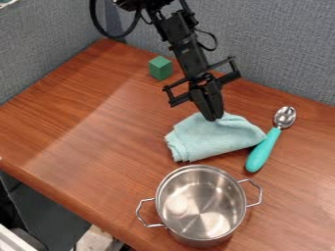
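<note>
A black arm reaches down from the top centre, its gripper (210, 112) pointing down onto a folded mint cloth (199, 139) on the wooden table (92, 123). The fingertips are at the cloth's upper middle; I cannot tell from this view whether they are shut on it. A steel spoon with a turquoise handle (262, 149) lies just right of the cloth. A steel pot (201, 196) with two side handles stands at the front right.
A green block (161, 68) sits at the back beside the arm, near the grey wall. The left half of the table is clear, ending in an edge at the lower left.
</note>
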